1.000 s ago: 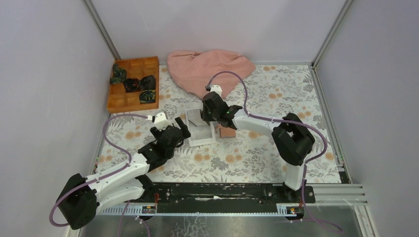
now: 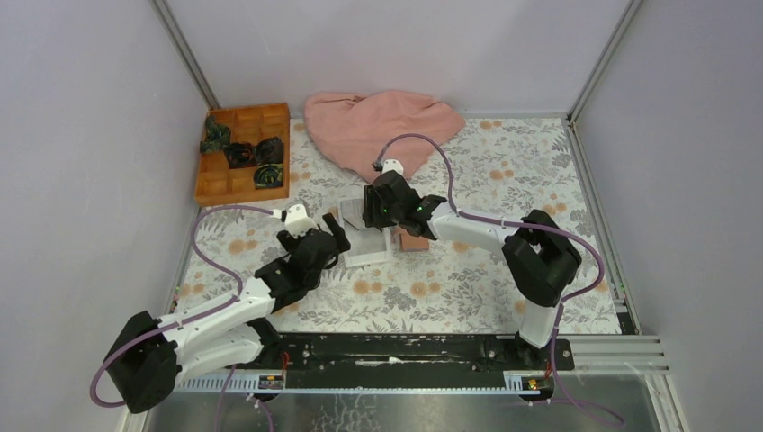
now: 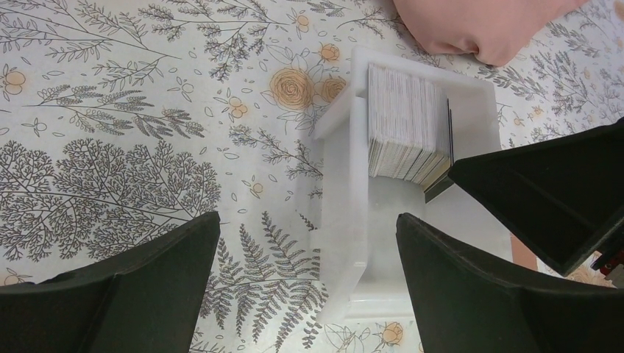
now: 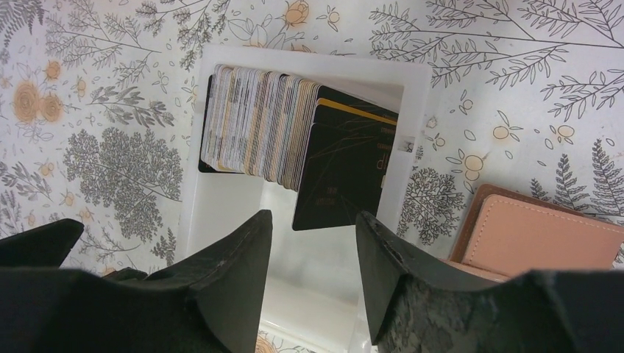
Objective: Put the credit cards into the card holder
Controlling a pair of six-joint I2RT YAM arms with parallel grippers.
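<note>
A row of cards (image 4: pixel 257 125) stands packed inside a white open box (image 4: pixel 412 147). At its right end, black cards (image 4: pixel 342 176) lean over, the front one sitting lower than the rest. My right gripper is open over the box, its fingertips at either side of that front card's lower edge; whether they touch it I cannot tell. Right of the box lies a flat brown stitched leather piece (image 4: pixel 548 232), which looks like a card holder. Just left of the box, my left gripper stands open and empty, with one finger near the box's left wall.
A pink cloth (image 2: pixel 382 126) lies behind the box. An orange compartment tray (image 2: pixel 243 193) with dark items stands at the back left. The table's right side is free. In the left wrist view, the other gripper's dark finger (image 3: pixel 544 195) reaches close by.
My right gripper has shifted slightly toward the front over the box. The left gripper has edged a little to the right. The box and leather piece look unmoved.
</note>
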